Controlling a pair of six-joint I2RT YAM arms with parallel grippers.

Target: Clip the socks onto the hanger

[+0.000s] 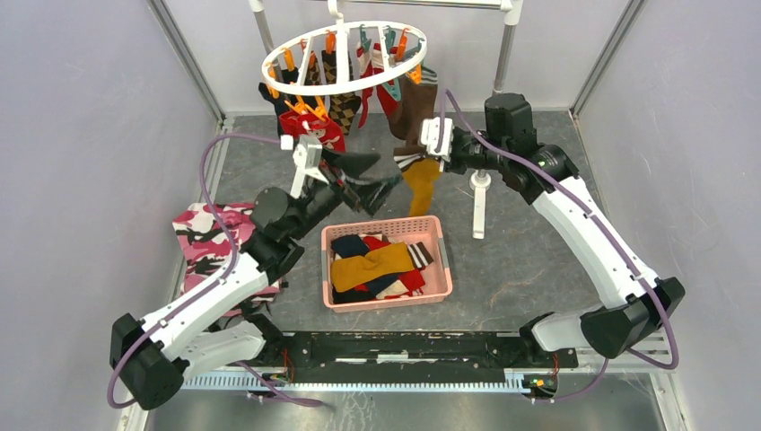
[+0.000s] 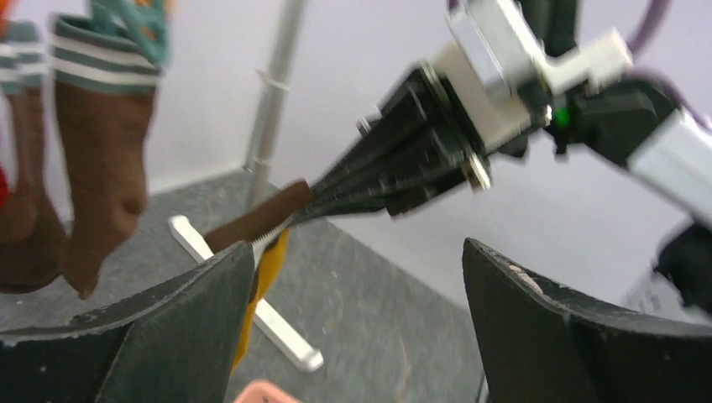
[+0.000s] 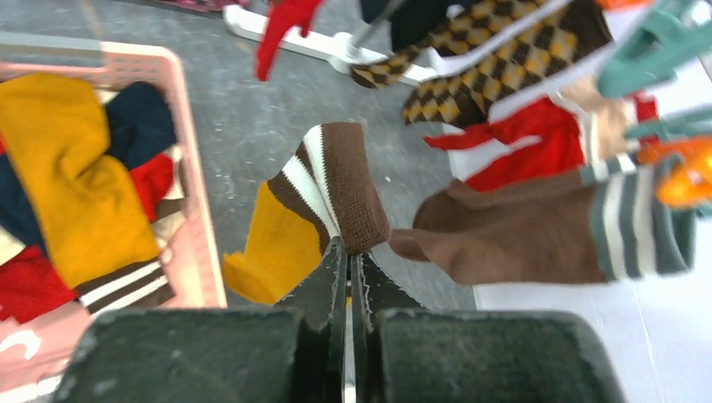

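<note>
A mustard sock (image 1: 420, 184) with a brown-and-white striped cuff dangles from my right gripper, whose fingers are closed on the brown cuff edge. To its left in the top view, my left gripper (image 1: 372, 187) stands wide open and empty, its black fingers (image 2: 537, 336) spread with a gap to the sock. Above and behind hangs the round white hanger (image 1: 345, 88), with several socks clipped round its ring. A brown sock (image 3: 520, 227) with a grey-and-white cuff hangs from the hanger, close to the held sock in the right wrist view.
A pink basket (image 1: 386, 307) holds more socks, among them a mustard one (image 1: 368, 268). Pink camouflage cloth (image 1: 202, 233) lies at the left. A rack's white foot (image 1: 478, 215) stands on the floor right of the basket; floor around it is clear.
</note>
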